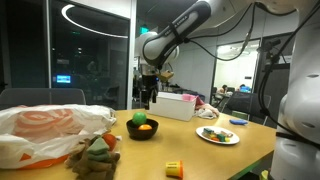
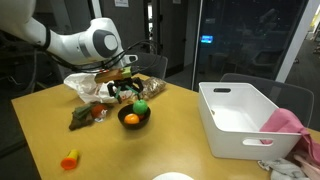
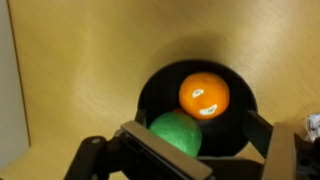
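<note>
A black bowl (image 3: 170,88) on the wooden table holds an orange fruit (image 3: 204,96) and a green round item (image 3: 177,130). In exterior view 1 the green item (image 1: 138,117) rises above the rim, with the orange one (image 1: 145,127) lower in front. My gripper (image 2: 124,97) hangs over the bowl, apart from its contents as exterior view 1 shows. Its fingers stand open, one finger (image 3: 268,134) at each side in the wrist view, and nothing is held. The gripper body hides the near part of the bowl in the wrist view.
A yellow-and-red cylinder (image 1: 174,169) lies at the table front. Olive cloth (image 1: 95,158) and white plastic bags (image 1: 45,138) are on the left. A plate of food (image 1: 217,136), a white box (image 2: 240,115) and pink cloth (image 2: 290,130) stand elsewhere.
</note>
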